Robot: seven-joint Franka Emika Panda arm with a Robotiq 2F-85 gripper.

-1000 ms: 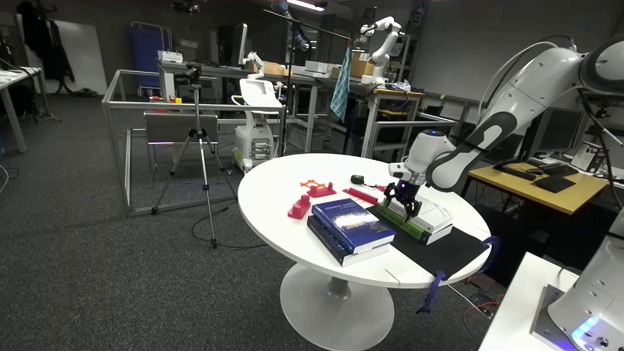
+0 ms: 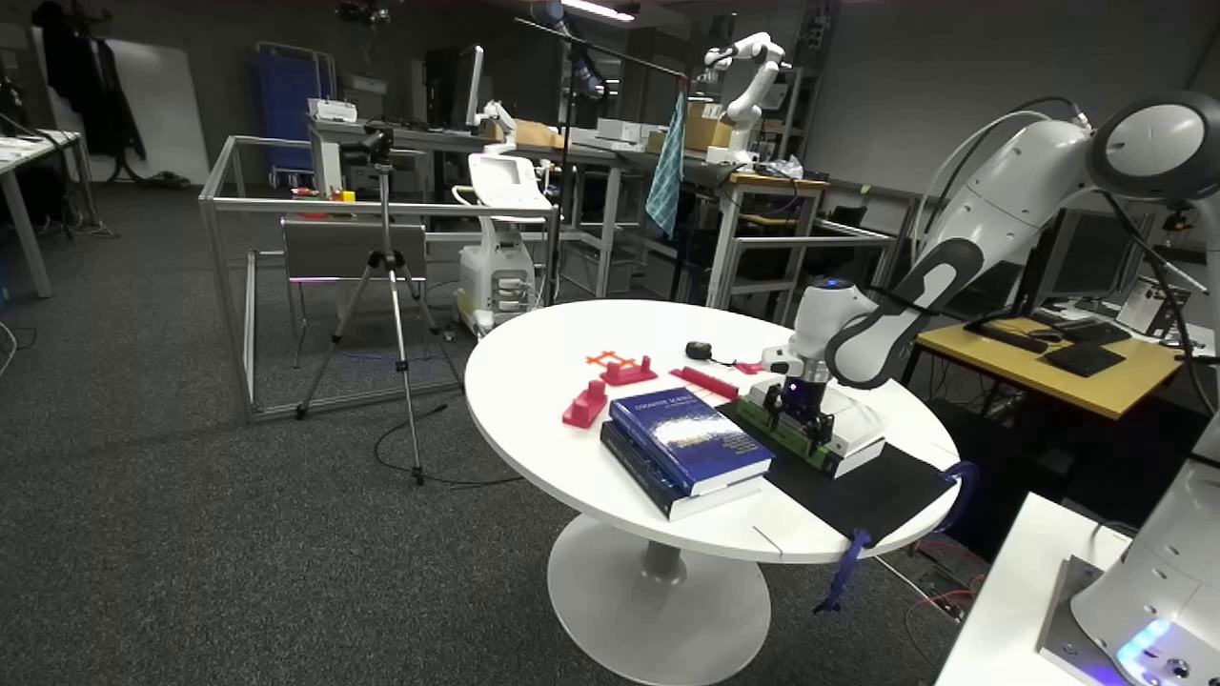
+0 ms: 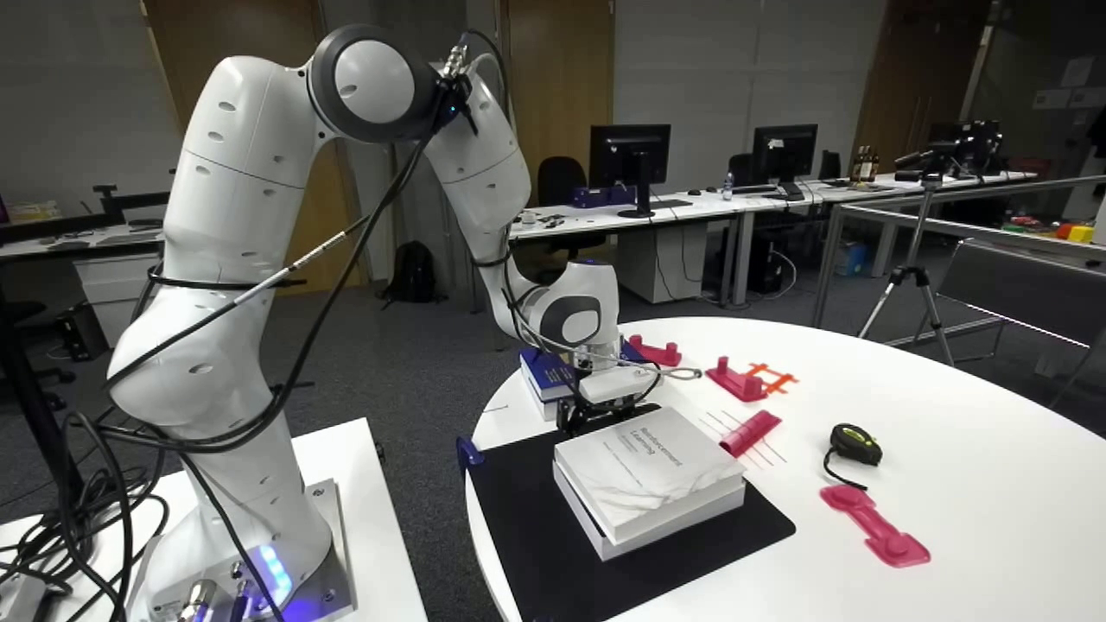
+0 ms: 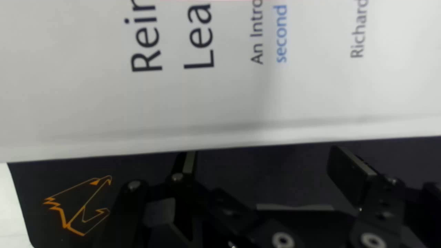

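A white book titled Reinforcement Learning (image 3: pixel 648 466) lies on top of another book, forming a stack on the black mat (image 3: pixel 529 549). In exterior view 1 the lower book shows a green spine (image 2: pixel 789 438). My gripper (image 2: pixel 797 418) is low at the spine side of this stack, pointing down. The wrist view has the open gripper with its fingers (image 4: pixel 351 173) spread wide just beyond the white book's edge, over the dark mat. Nothing shows between them. Whether a finger touches the spines, I cannot tell.
Blue books (image 2: pixel 692 440) are stacked close to the gripper's side of the mat. Pink-red parts (image 2: pixel 586 405), an orange piece (image 3: pixel 772 377) and a tape measure (image 3: pixel 855 444) lie elsewhere on the round white table (image 3: pixel 985 466). Its far right is clear in exterior view 2.
In exterior view 1 my gripper has come down and slightly to the right, with the fingers now lower beside the green spine. The books have not visibly moved.
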